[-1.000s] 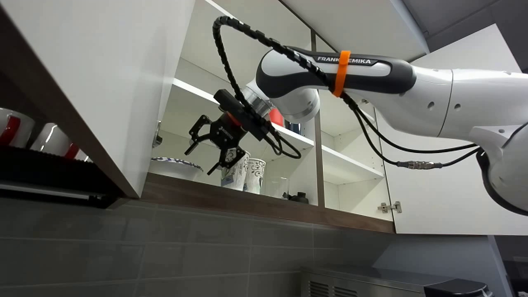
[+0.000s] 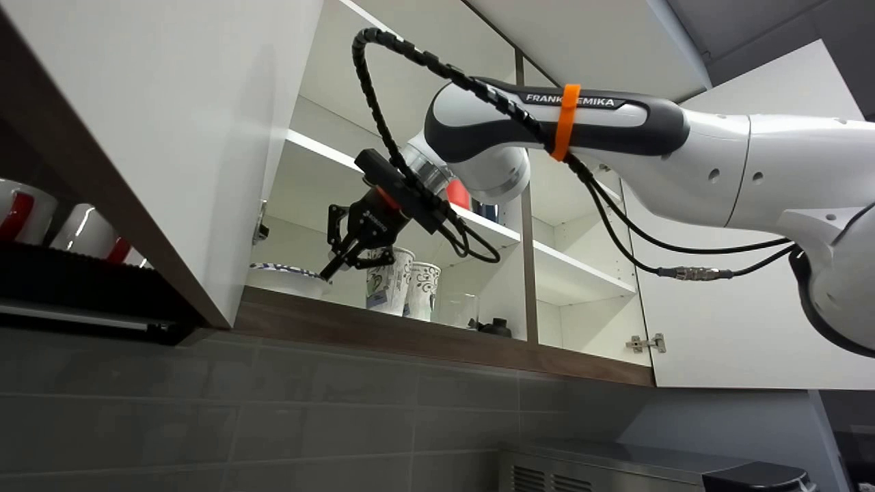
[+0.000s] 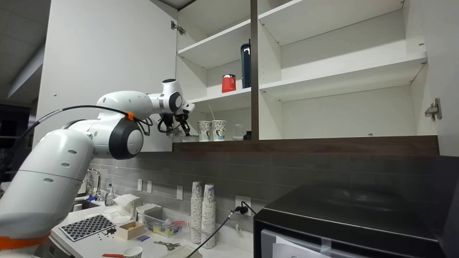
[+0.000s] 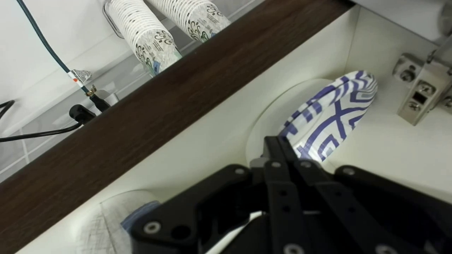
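Observation:
A white bowl (image 2: 287, 281) with a blue-patterned inside sits on the cabinet's bottom shelf at its left end. In the wrist view, the bowl (image 4: 339, 112) lies just beyond the fingertips, its blue-and-white interior facing partly toward the camera. My gripper (image 2: 328, 273) points down and left at the bowl's right-hand rim. Its fingers (image 4: 277, 158) are together, and nothing shows between them. The tips overlap the rim in view; whether they touch it I cannot tell. In the second exterior view the gripper (image 3: 188, 133) hangs right over the small visible part of the bowl (image 3: 189, 139).
Patterned paper cups (image 2: 422, 288) stand close to the right of the gripper, with a clear glass (image 2: 459, 310) beyond. A shelf with a red cup (image 3: 228, 83) runs above. The open door's hinge (image 4: 417, 91) is near the bowl. The right-hand compartments are empty.
The gripper's fingers, spread wide a second ago, have come together near the bowl's right rim. The arm has hardly moved.

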